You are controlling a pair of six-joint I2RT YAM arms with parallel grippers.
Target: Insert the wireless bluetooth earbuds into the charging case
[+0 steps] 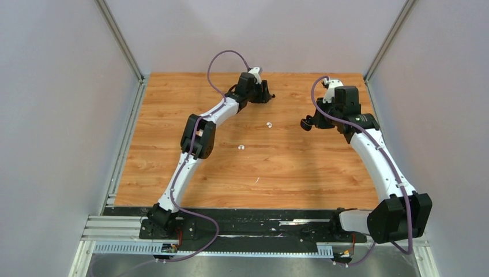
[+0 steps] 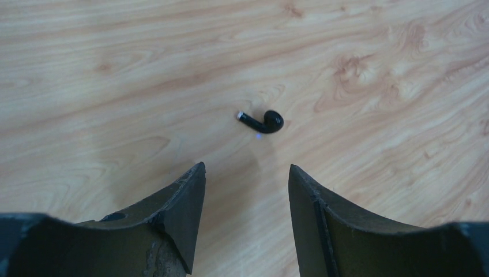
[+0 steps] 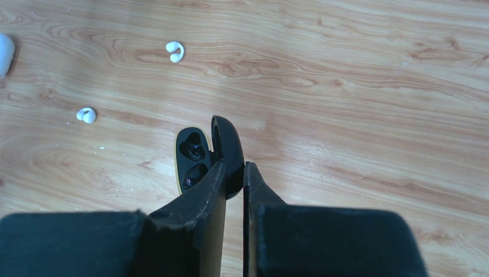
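A black earbud [image 2: 272,122] lies on the table, its stem pointing left in the left wrist view. Just short of it, my left gripper stands open, nothing between its fingers. In the top view the earbud [image 1: 273,96] shows right beside the left gripper [image 1: 267,97]. My right gripper is shut on the lid side of the black charging case [image 3: 193,151], which is held with its lid open. Two dark glossy wells show inside; whether either holds an earbud I cannot tell. From above, the case [image 1: 306,123] is at the right of the table.
Two small white earbuds [image 1: 269,124] lie mid-table, one slightly [image 1: 241,148] nearer the front. A white case [image 3: 6,55] shows at the left edge of the right wrist view; the left arm hides it from above. The table's front half is mostly clear.
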